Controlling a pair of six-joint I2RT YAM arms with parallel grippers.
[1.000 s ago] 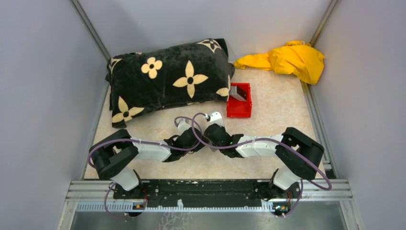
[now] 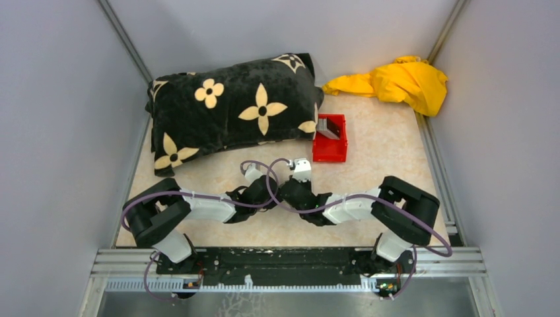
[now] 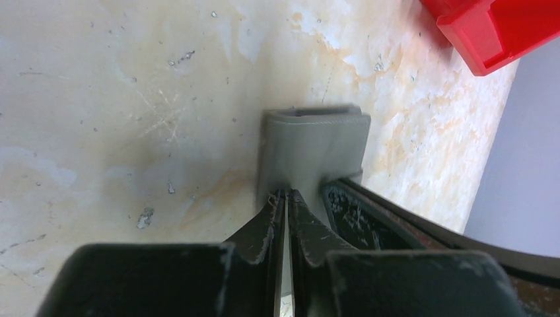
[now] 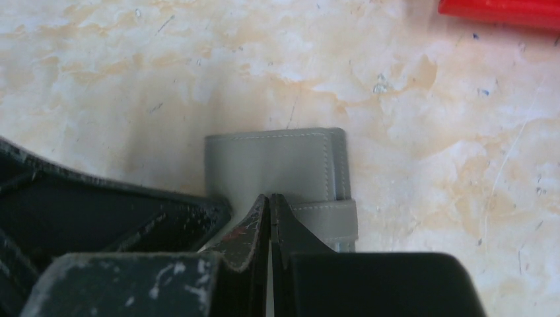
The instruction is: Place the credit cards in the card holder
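Observation:
A grey card holder (image 3: 315, 150) with stitched edges lies on the table beneath both grippers. In the right wrist view, its strap (image 4: 323, 221) crosses the lower right side. My left gripper is shut over the holder, fingertips together. My right gripper is likewise shut above it, with nothing showing between the tips. Whether either one pinches the holder's thin edge is hidden. From above, the arms cover the holder. A stack of dark and pale flat pieces, perhaps cards (image 2: 329, 129), leans inside the red box (image 2: 330, 157).
A black patterned pillow (image 2: 231, 109) fills the back left, touching the red box. Yellow cloth (image 2: 409, 86) lies at the back right. Both grippers are very close together, near the front middle. Bare table (image 2: 383, 148) extends right of the box.
My right gripper has shifted slightly down and to the left, its wrist turning a little. The left arm and the red box look unmoved.

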